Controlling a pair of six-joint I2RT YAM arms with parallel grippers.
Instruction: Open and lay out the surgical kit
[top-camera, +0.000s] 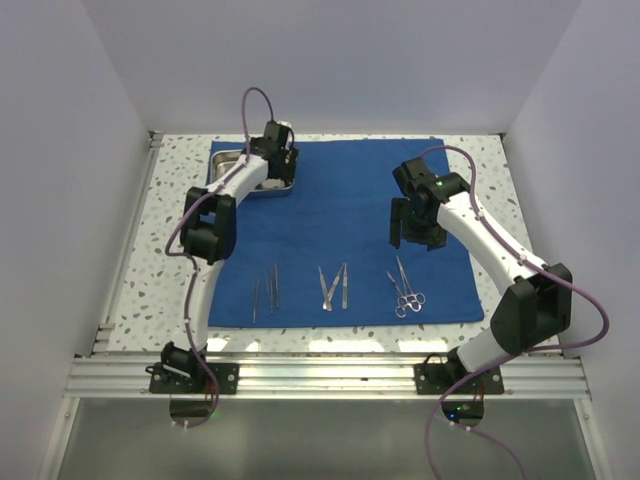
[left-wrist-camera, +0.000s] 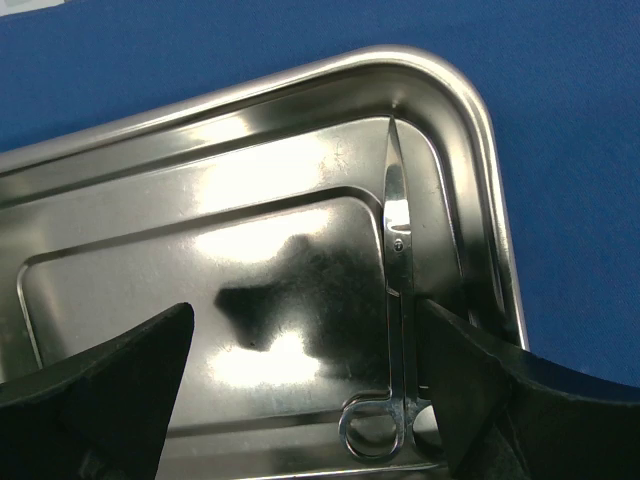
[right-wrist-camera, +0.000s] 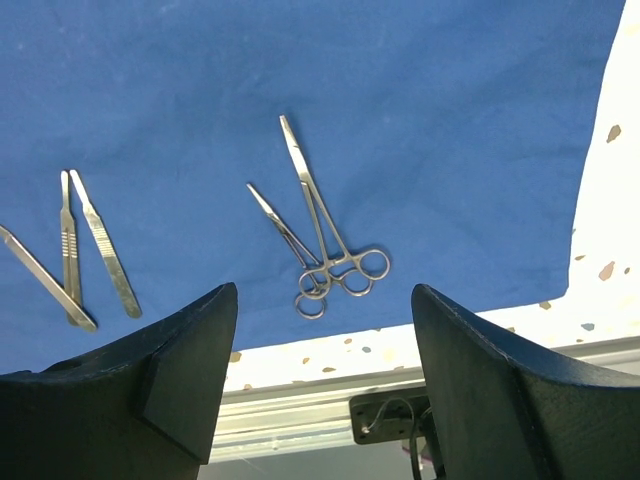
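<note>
The steel tray (top-camera: 222, 157) stands at the cloth's back left corner. Scissors (left-wrist-camera: 397, 270) lie along its right end, points toward the far side. Over them my left gripper hangs open; its right finger (left-wrist-camera: 490, 400) hides part of one handle loop, and whether it touches is unclear. Across the cloth, my right gripper stands open and empty above the blue cloth (right-wrist-camera: 480, 150). Two ring-handled clamps (right-wrist-camera: 325, 215) lie crossed below it. Several scalpel handles (right-wrist-camera: 105, 250) are to their left, and slim tweezers (top-camera: 275, 287) lie at the front left.
The middle and back right of the blue cloth (top-camera: 340, 200) are bare. Speckled table top (top-camera: 140, 240) borders the cloth, with a metal rail (top-camera: 330, 370) along the front. The grey walls (top-camera: 60, 200) close in both sides.
</note>
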